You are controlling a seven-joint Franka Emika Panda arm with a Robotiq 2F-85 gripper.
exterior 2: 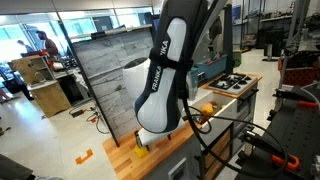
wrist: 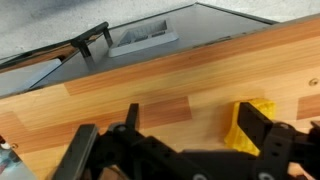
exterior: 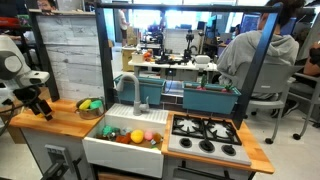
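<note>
A small yellow object (wrist: 250,128), perhaps a sponge or block, lies on the wooden counter (wrist: 160,122). My gripper is open above the counter, its black fingers spread wide. In the wrist view the yellow object is at the right finger, partly covered by it, not centred in the gap. Bare wood shows between the fingers. In exterior view 2 the yellow object (exterior 2: 141,151) shows on the wood below the white arm (exterior 2: 160,105). Whether a finger touches it, I cannot tell.
Right of the arm stands a bowl (exterior: 90,106) with green and yellow items. Beyond it are a white sink (exterior: 122,153) holding several colourful toy foods, a faucet (exterior: 137,92) and a stove (exterior: 207,138). A board wall (exterior: 75,55) rises behind the counter.
</note>
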